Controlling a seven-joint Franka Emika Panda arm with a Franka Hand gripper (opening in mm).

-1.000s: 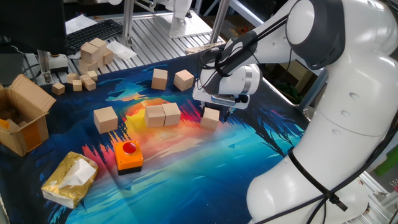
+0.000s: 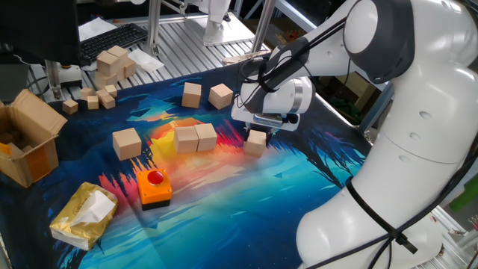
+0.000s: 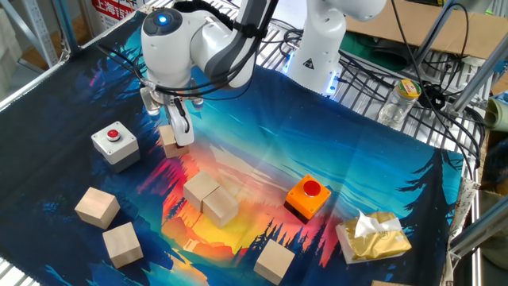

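A wooden cube (image 2: 255, 143) rests on the printed mat directly under the arm's hand. My gripper (image 2: 259, 134) points down over it, shut on the cube as far as the small dark fingers show at its sides. From the opposite side, the white hand covers part of the same cube (image 3: 168, 143), and the fingertips are mostly hidden there. Two cubes (image 2: 196, 138) stand side by side at the mat's bright centre. Another single cube (image 2: 127, 144) lies left of them, and a separate pair (image 2: 205, 96) sits farther back.
An orange button box (image 2: 154, 188) and a tissue pack (image 2: 84, 215) occupy the mat's near left. A cardboard box (image 2: 30, 142) stands at the left edge, with small blocks (image 2: 99, 99) behind it. A white button box (image 3: 116, 145) is close to the hand. The near blue area is bare.
Under the hand, the cube has shifted slightly right and turned a little since one second ago. The arm stays in place, as do the other cubes.
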